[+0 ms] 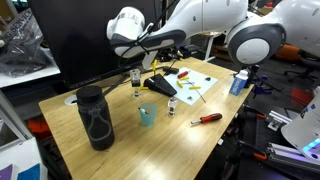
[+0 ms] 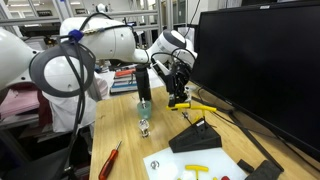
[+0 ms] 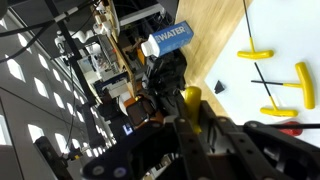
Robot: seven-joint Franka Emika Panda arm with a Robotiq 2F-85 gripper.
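In exterior view 2 my gripper [image 2: 180,104] is shut on a yellow handle [image 2: 198,107], which lies sideways above a black block-like stand [image 2: 197,137]. The same yellow handle [image 3: 192,104] shows end-on between the fingers in the wrist view. Loose yellow T-handled tools [image 3: 304,86] lie on a white sheet [image 3: 288,30] off to one side. From exterior view 1 the gripper [image 1: 155,66] hangs over the black stand [image 1: 164,83] near the back of the table. How far the held handle is from the stand is hard to judge.
A black cylinder [image 1: 97,118] stands at the table's left, with a teal cup [image 1: 148,115] and a small white bottle [image 1: 172,106] nearer the middle. A red-handled screwdriver [image 1: 207,119] lies near the front edge. A large black screen [image 2: 262,70] rises behind.
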